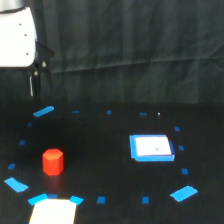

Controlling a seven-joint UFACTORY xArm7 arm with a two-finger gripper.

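Observation:
The white robot arm [16,40] hangs at the upper left of the camera view. Its dark gripper [36,80] points down above the table's left side; whether it is open or shut is hard to tell. A red hexagonal block [53,162] stands on the black table, below and right of the gripper and apart from it.
A blue-edged white pad [152,146] lies at centre right. A pale, bright square [52,212] sits at the bottom edge, partly cut off. Blue tape marks are scattered on the table [110,170], whose middle is clear.

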